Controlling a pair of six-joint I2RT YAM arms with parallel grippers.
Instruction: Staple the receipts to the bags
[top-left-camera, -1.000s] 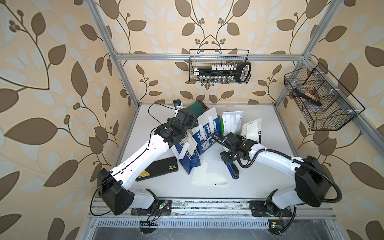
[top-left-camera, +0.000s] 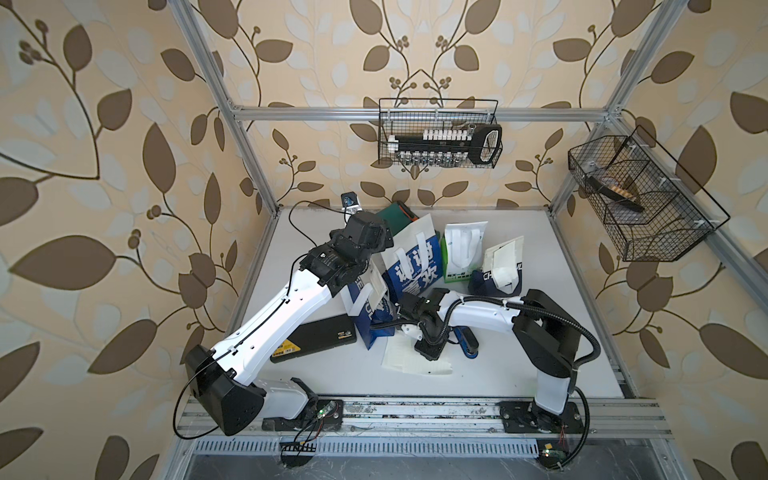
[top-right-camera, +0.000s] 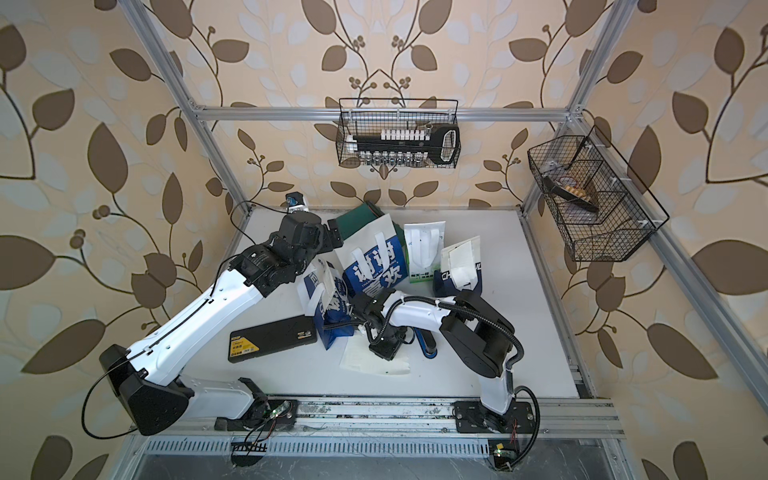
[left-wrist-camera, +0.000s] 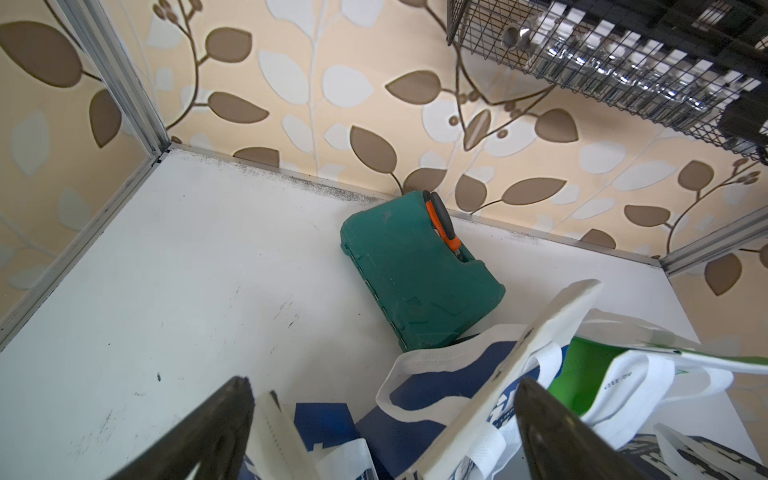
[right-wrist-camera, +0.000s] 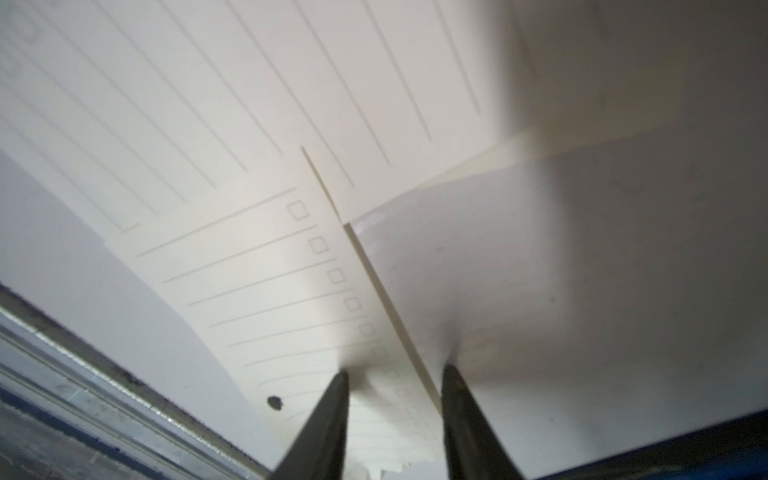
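Receipts (right-wrist-camera: 232, 280), lined cream paper slips, lie overlapping at the table's front; my right gripper is low over them, fingers part open, blurred, holding nothing visible. A blue stapler (top-left-camera: 465, 342) lies just right of them, partly under the right arm. Paper bags (top-left-camera: 412, 268) stand in a row behind: blue-white ones, a green-white one (top-left-camera: 461, 252) and a white one (top-left-camera: 497, 272) with a navy lower part at right. My left gripper is raised above the left bags, open, nothing between its fingers.
A black box (top-left-camera: 312, 338) lies front left, a green case (left-wrist-camera: 412, 272) at the back. Wire baskets (top-left-camera: 438, 132) hang on the rear and right walls. The back-left table is clear.
My right arm has moved left and toward the front, from over the stapler down onto the receipts. The left arm has shifted slightly.
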